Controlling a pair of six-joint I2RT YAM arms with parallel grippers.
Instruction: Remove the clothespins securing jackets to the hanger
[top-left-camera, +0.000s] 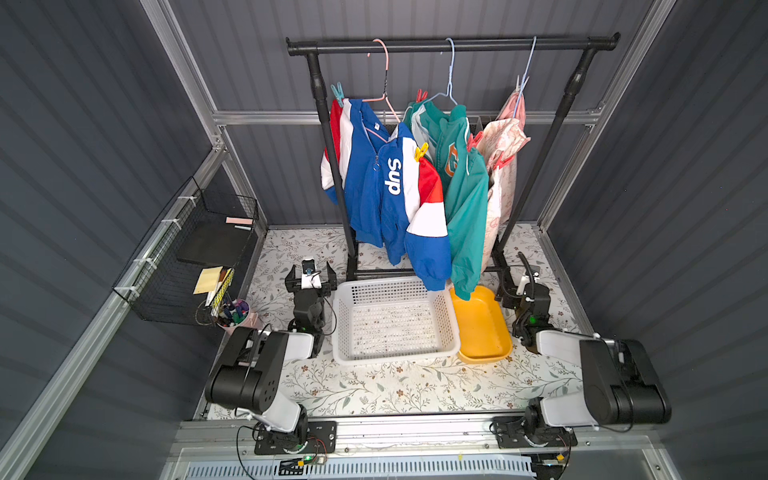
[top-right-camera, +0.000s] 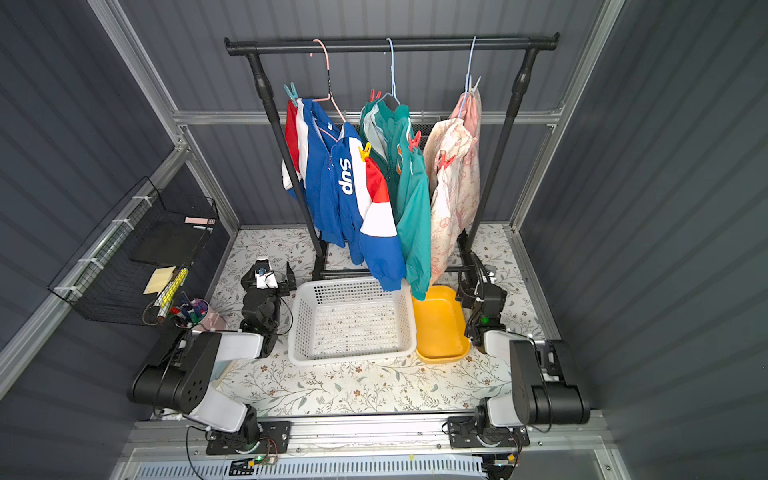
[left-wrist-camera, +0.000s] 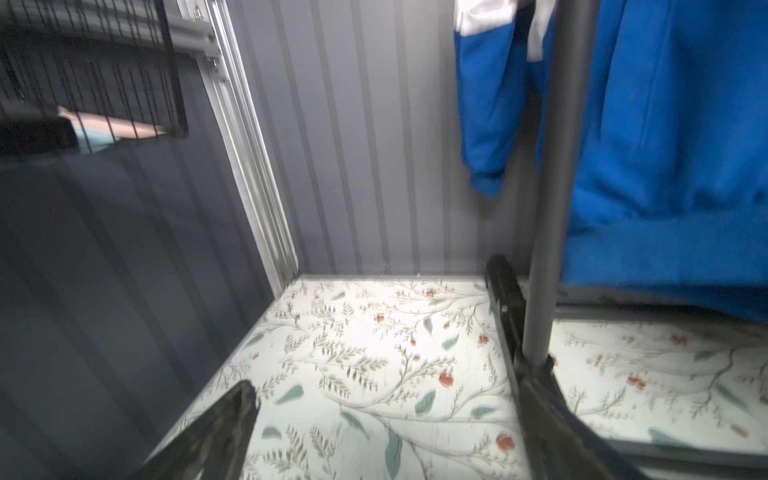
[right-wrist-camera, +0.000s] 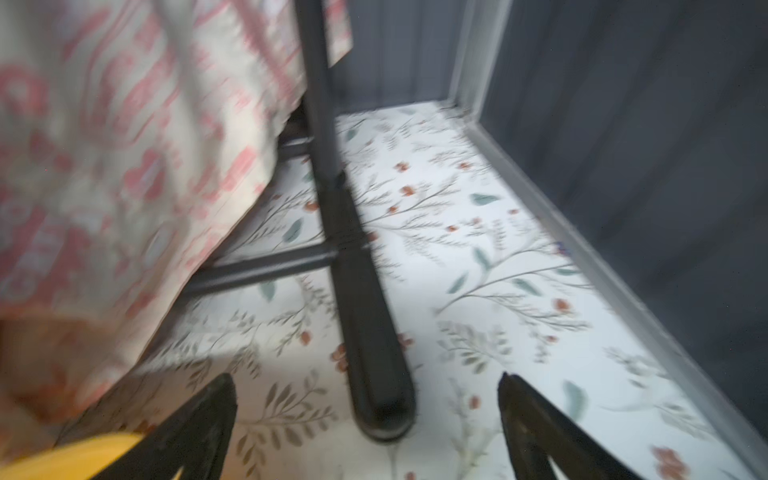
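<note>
Three jackets hang on hangers from a black rack: blue-white-red (top-left-camera: 384, 184), teal (top-left-camera: 460, 200) and pink patterned (top-right-camera: 448, 200). Clothespins are clipped on them: cyan (top-right-camera: 291, 92), red (top-right-camera: 374, 94), yellow (top-right-camera: 365, 150), red (top-right-camera: 414, 141), red (top-right-camera: 446, 160) and a pale one at the pink jacket. My left gripper (top-left-camera: 310, 276) is open and empty, low at the left of the rack's foot. My right gripper (top-right-camera: 468, 292) is open and empty, low at the right beneath the pink jacket.
A white basket (top-left-camera: 393, 352) and a yellow tray (top-left-camera: 481, 336) sit below the jackets. A wire basket (top-left-camera: 160, 288) with small items is mounted on the left wall. The rack's bar (top-right-camera: 424, 45) and posts frame the jackets.
</note>
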